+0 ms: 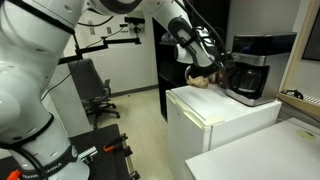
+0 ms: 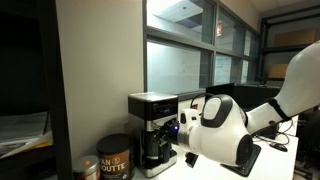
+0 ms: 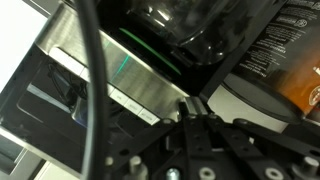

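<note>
A black and silver coffee maker [image 1: 262, 48] stands on the white counter, its glass carafe [image 1: 247, 78] inside. My gripper is shut, with nothing visible between its fingertips, close to the machine's front. In the wrist view the silver panel of the coffee maker [image 3: 125, 72] runs diagonally on the left, and the dark carafe [image 3: 195, 28] shows at the top. From the other side, the coffee maker [image 2: 150, 108] is partly covered by the arm. Whether the fingers touch it cannot be told.
A dark canister with an orange-brown band [image 3: 285, 58] stands close beside the machine; the same canister [image 2: 115, 155] is beside a smaller can [image 2: 84, 167]. A brown object [image 1: 201, 81] lies at the counter's far end. The white counter [image 1: 215, 103] in front is clear.
</note>
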